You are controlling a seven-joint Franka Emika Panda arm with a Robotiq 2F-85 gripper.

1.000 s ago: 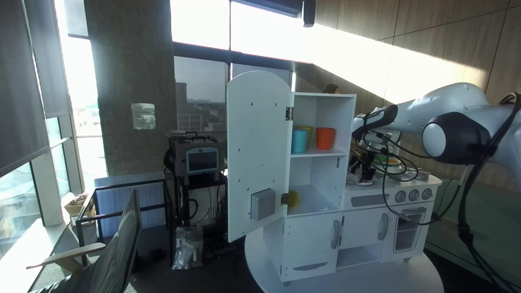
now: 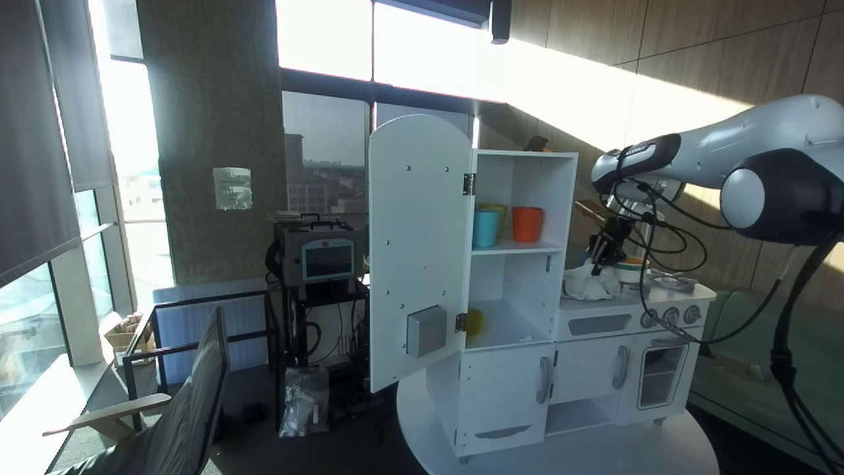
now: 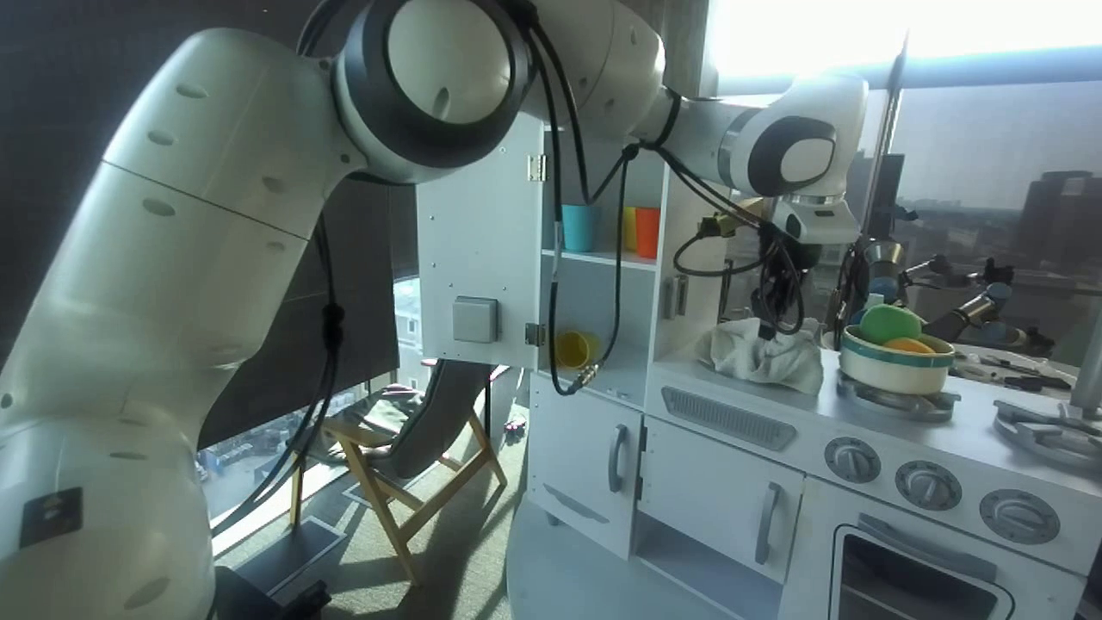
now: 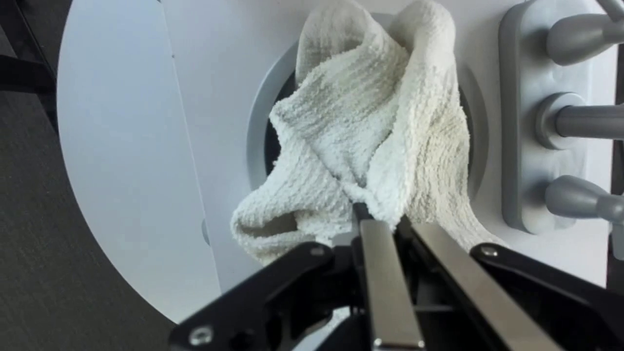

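Note:
A crumpled white cloth (image 4: 351, 123) fills the middle of the wrist view, draped over the round grey-rimmed sink basin (image 4: 255, 134). My gripper is shut on a fold of it; the fingertips are partly buried in the fabric. In exterior view 2 the cloth (image 3: 759, 355) rests bunched on the left end of the white counter, under the gripper (image 3: 766, 329). Exterior view 1 shows the cloth (image 2: 589, 282) bunched on top of the counter's left end, with the gripper (image 2: 601, 257) above it.
Right of the cloth, a pot (image 3: 896, 362) with green and orange items stands on a burner. A grey faucet base (image 4: 520, 128) borders the basin. The tall cabinet's door (image 2: 419, 253) stands open, with cups such as the orange cup (image 2: 527, 224) on its shelf.
My arm and gripper have risen and shifted slightly right in exterior view 1. The cloth now stands up higher and bulkier above the counter.

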